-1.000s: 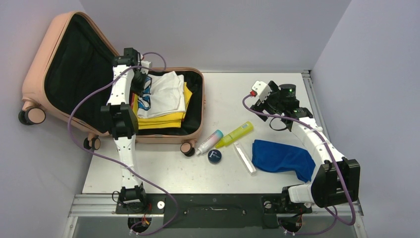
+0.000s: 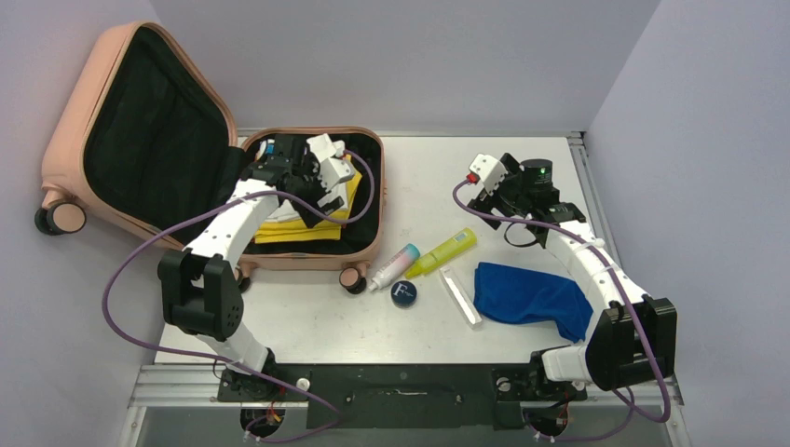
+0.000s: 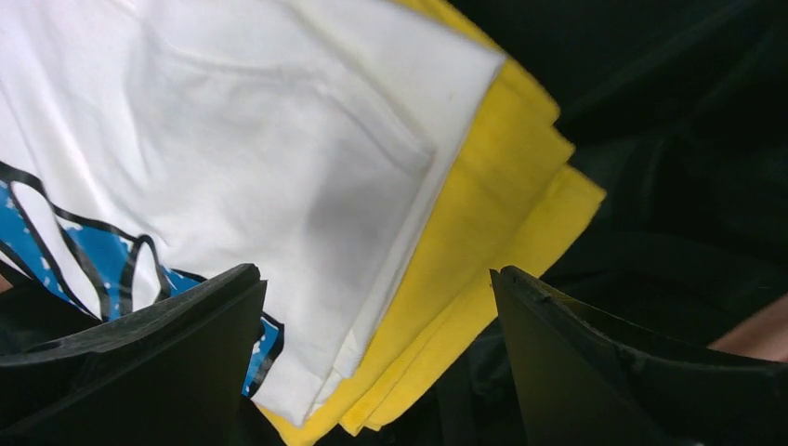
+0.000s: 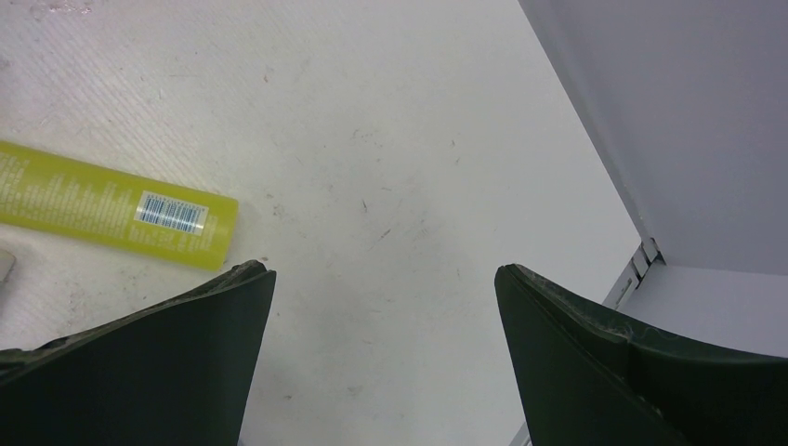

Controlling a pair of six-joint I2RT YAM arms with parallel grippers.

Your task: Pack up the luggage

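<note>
The open pink suitcase (image 2: 317, 263) holds yellow folded cloths (image 3: 502, 177) with a white cloth printed in blue (image 3: 251, 158) on top. My left gripper is open over that stack, nothing between its fingers. On the table lie a yellow bottle (image 2: 445, 250), a pastel spray can (image 2: 396, 263), a round dark tin (image 2: 403, 293), a long white box (image 2: 461, 298) and a blue cloth (image 2: 526, 293). My right gripper hangs open and empty above the table, the yellow bottle to its left in the right wrist view.
The suitcase lid (image 2: 140, 130) leans open at the left. Grey walls surround the white table (image 2: 429, 186) at the back and sides.
My left gripper has moved right and toward the front, from the suitcase's back left corner to over the clothing stack. The right arm is almost unchanged.
</note>
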